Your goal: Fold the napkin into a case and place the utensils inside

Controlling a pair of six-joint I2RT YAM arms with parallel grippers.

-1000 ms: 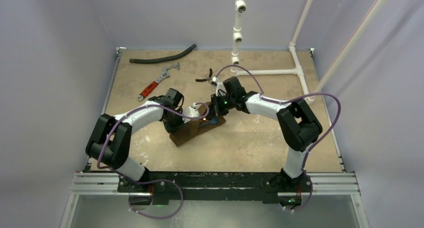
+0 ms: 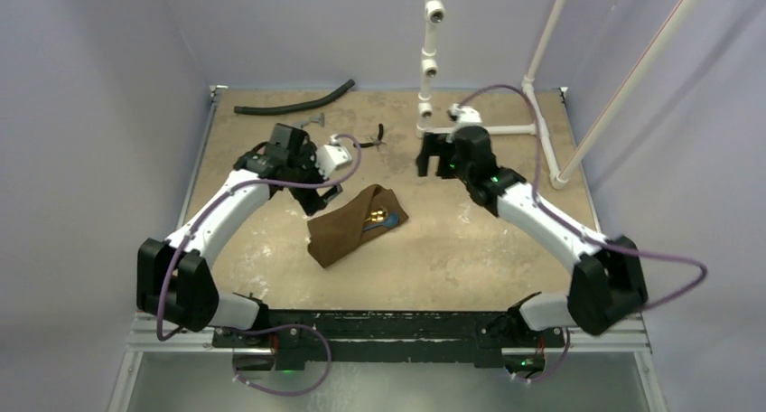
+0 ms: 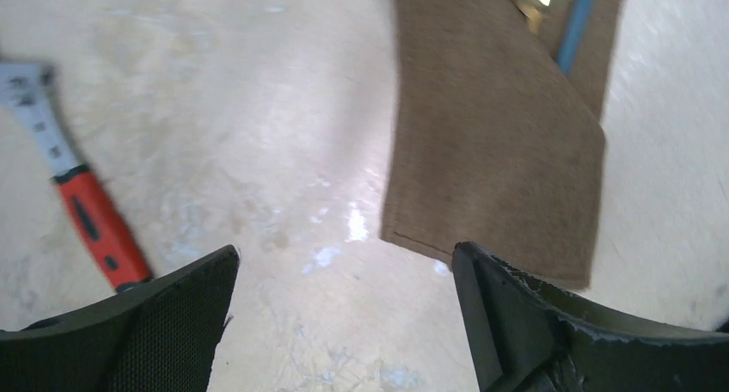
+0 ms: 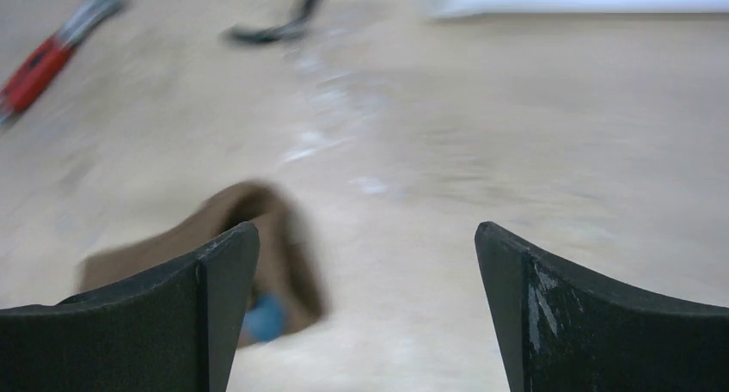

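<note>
The folded brown napkin [image 2: 339,234] lies on the table below my left gripper in the top view. A gold spoon [image 2: 377,216] and a blue spoon [image 2: 390,220] rest in it, their bowls exposed and their handles running under the flap. My left gripper is open and apart from the cloth, which shows ahead of its fingers [image 3: 481,297]. My right gripper is open with empty space between its fingers, up and to the right of the napkin. In the blurred right wrist view, the napkin [image 4: 155,253] is partly hidden behind one finger.
A red-handled wrench [image 3: 94,211] lies left of the napkin, mostly hidden by the left arm from above. Behind are pliers [image 2: 372,139] and a black tube [image 2: 298,108]. White pipes [image 2: 497,130] stand at the back right. Table room is free right of the napkin.
Both spoons stay in the napkin.
</note>
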